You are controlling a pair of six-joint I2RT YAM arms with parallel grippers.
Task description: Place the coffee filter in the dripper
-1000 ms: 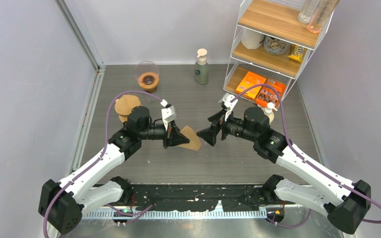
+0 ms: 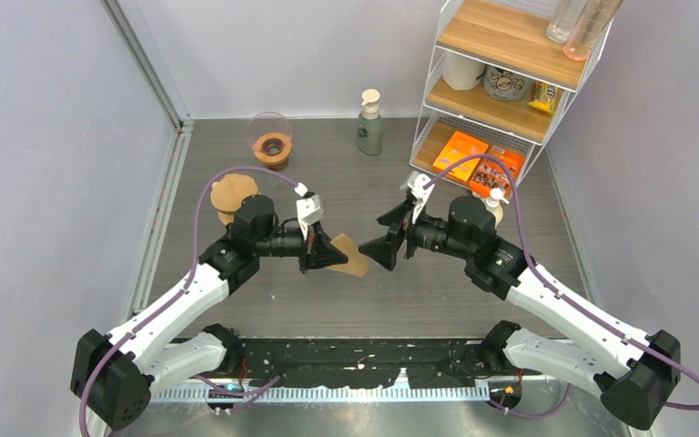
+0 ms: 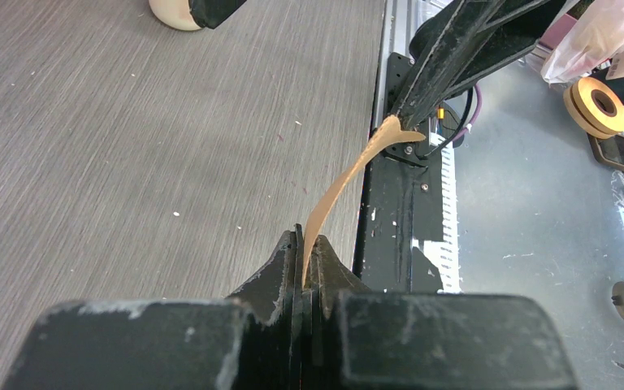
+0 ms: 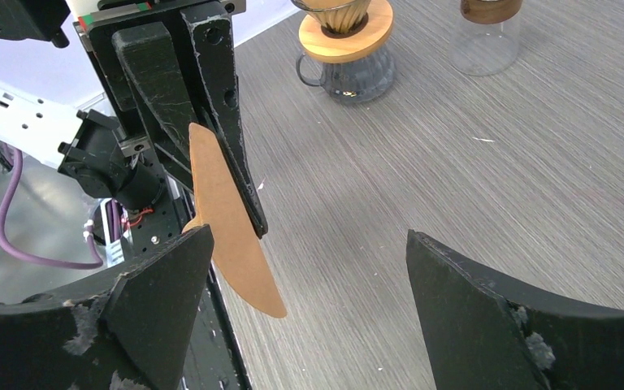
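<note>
A flat tan paper filter (image 2: 350,255) is held upright-edged by my left gripper, which is shut on it. In the right wrist view the filter (image 4: 231,227) hangs from the left fingers, beside my right gripper, which stands open, nothing clearly between its fingertips. The dripper (image 4: 333,16), glass with a wooden collar on a glass carafe (image 4: 349,77), stands behind. In the top view the dripper (image 2: 273,150) is at the back left.
A jar with wooden collar (image 4: 485,45), a dripper on a glass carafe, a green pump bottle (image 2: 369,132) and a wire shelf (image 2: 501,114) on the right border the workspace. The front middle of the floor is clear.
Very little differs: my right gripper has shifted very slightly leftward toward the filter. The left gripper still holds the filter in the same place.
</note>
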